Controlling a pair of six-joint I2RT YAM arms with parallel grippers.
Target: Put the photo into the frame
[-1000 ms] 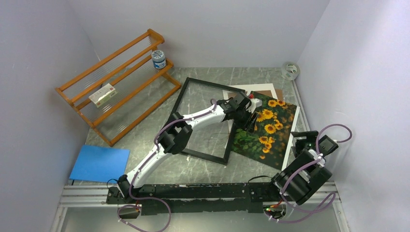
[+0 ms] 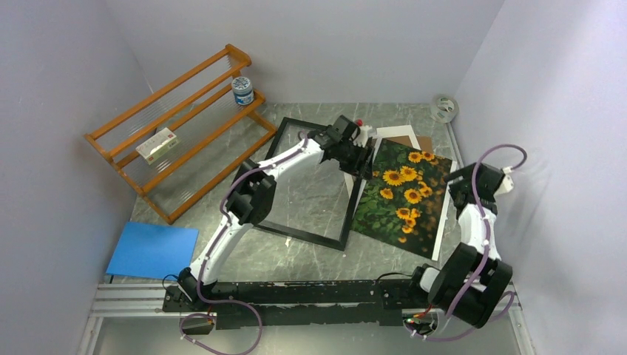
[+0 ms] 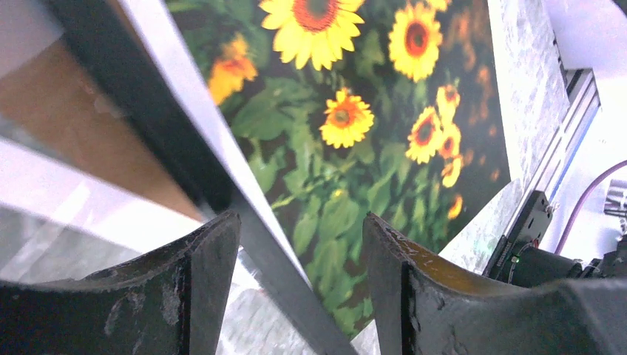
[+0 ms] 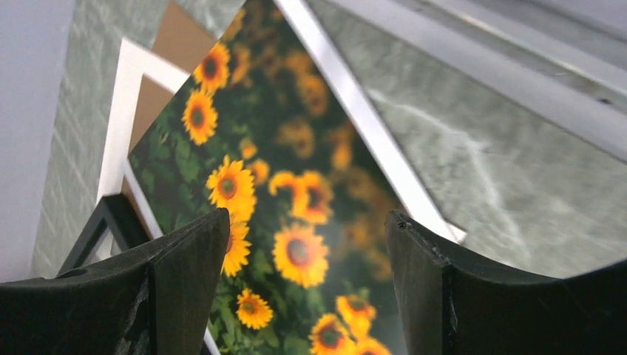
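The sunflower photo lies flat right of the empty black frame, its left edge along the frame's right bar. My left gripper is above that bar, its fingers apart, with the bar and photo showing below them. My right gripper is by the photo's right edge, fingers apart, with sunflowers visible beneath. White mount board and brown board lie partly under the photo and frame.
A wooden rack with a jar and box stands left; a blue mat lies front left. A tape roll is at the back right. Walls bound the back and sides.
My left gripper has moved back and left, from over the photo's edge toward the frame's bar. My right gripper has moved toward the back along the photo's right side.
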